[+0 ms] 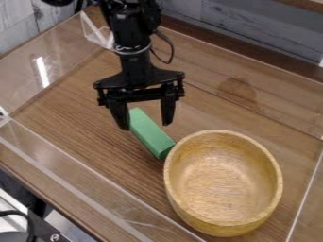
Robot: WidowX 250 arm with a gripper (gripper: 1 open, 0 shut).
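My black gripper (144, 115) stands open over a green bar (151, 134), its two fingers pointing down on either side of the bar's far end. The bar lies slanted on the wooden table, just left of a large tan oval bowl (222, 184), which is empty.
The bare wooden table (76, 142) has free room to the left and at the back right. Pale walls edge it at the back and upper left, and a black cable lies at the bottom left corner.
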